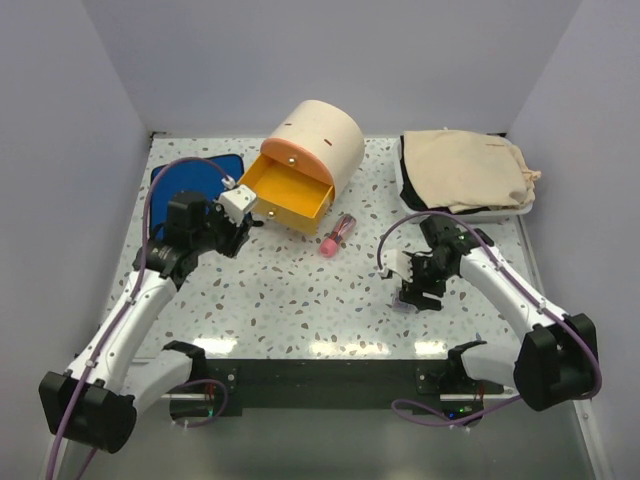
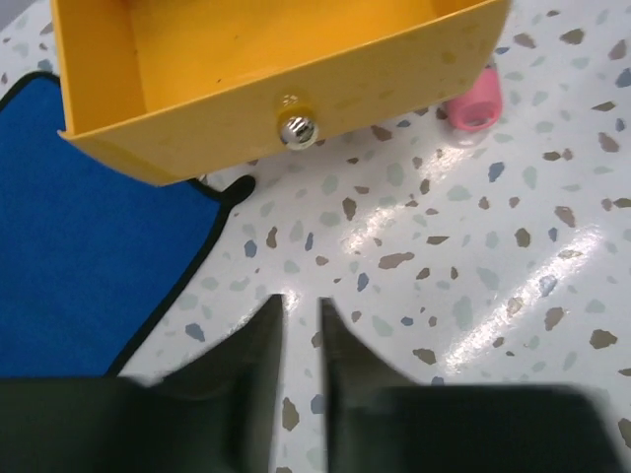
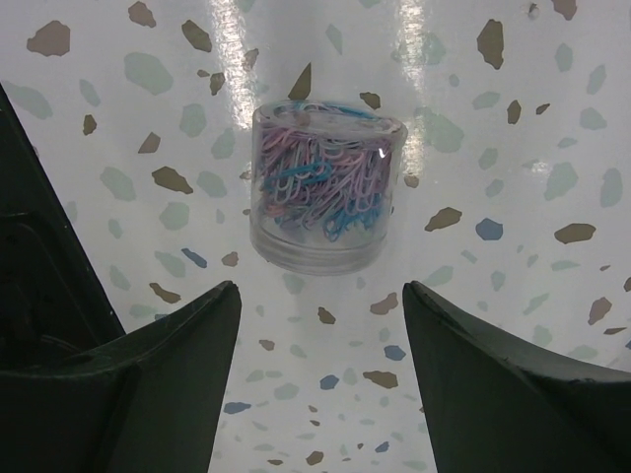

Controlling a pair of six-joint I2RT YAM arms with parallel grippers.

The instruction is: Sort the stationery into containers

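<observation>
A clear cup of pink and blue paperclips [image 3: 325, 187] lies just beyond the fingertips of my open right gripper, nothing between them. My left gripper is blurred, its fingers part open over the floor-patterned surface, below the pulled-out yellow drawer [image 2: 197, 128] of the rounded cream-pink organizer [image 1: 320, 140]. A pink-capped item [image 1: 330, 242] lies beside the drawer, partly hidden behind it in the left wrist view.
A blue black-edged mat [image 2: 89, 246] lies at the back left. A white bin with beige cloth [image 1: 465, 170] stands at the back right. The middle of the table [image 1: 300, 300] is clear.
</observation>
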